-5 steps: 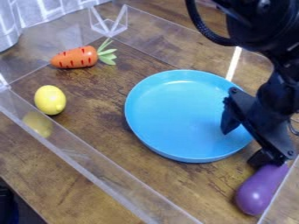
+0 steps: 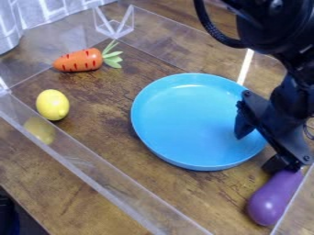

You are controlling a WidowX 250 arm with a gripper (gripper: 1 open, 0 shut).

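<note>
The dark gripper (image 2: 263,145) reaches down at the right edge, beside the blue plate (image 2: 185,119), its fingers open, one over the plate's right side and the other by the stem end of a purple eggplant (image 2: 273,200). The eggplant lies on the wooden surface below the fingers, right of the plate's lower edge.
An orange toy carrot (image 2: 79,61) lies at the upper left, and a yellow egg-shaped object (image 2: 53,105) sits at the left. Clear plastic walls (image 2: 105,174) border the workspace. Bare wood separates the carrot, yellow object and plate.
</note>
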